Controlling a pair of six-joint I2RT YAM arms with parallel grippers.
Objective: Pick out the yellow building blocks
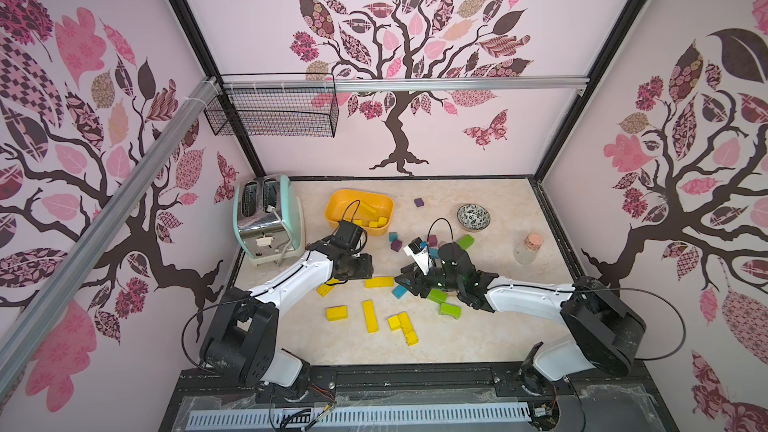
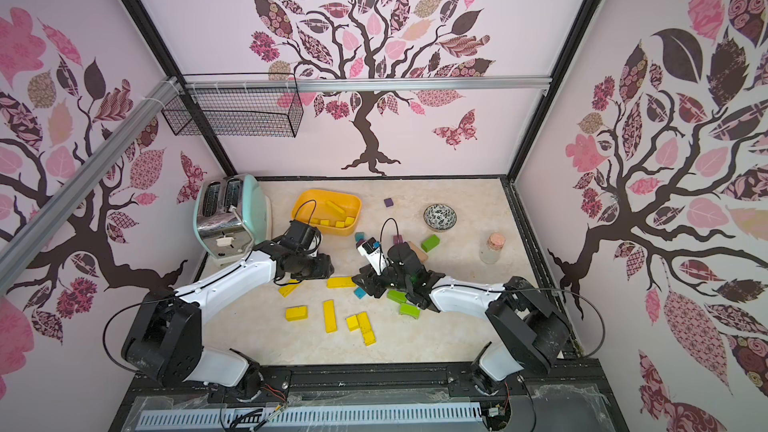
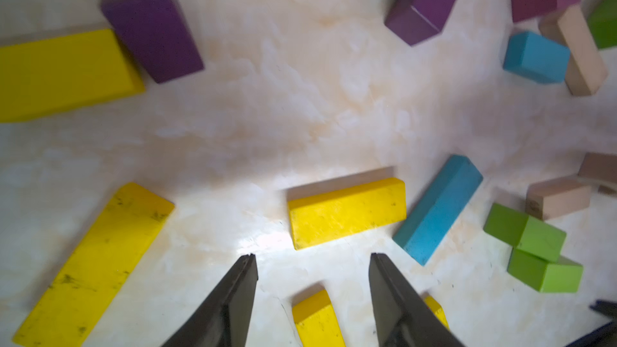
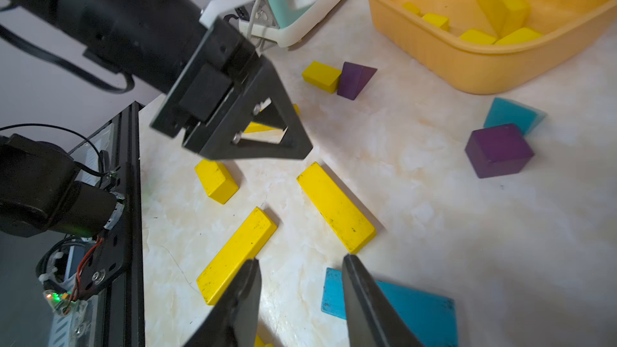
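Note:
Both grippers hang over the middle of the table, each with its fingers apart and nothing between them. Ahead of my left gripper a long yellow block lies flat, close to a blue block. In the right wrist view, the same yellow block is beyond my right gripper, apart from it. Other yellow blocks lie nearer the front: one block, an upright-pointing strip, and a cluster. Inside the orange basket several yellow pieces rest, one of them a tall block.
Green blocks lie to the right of the yellow ones, and purple cubes lie behind them. A toaster stands at the left, a patterned bowl and a jar at the right. The front right of the table is mostly clear.

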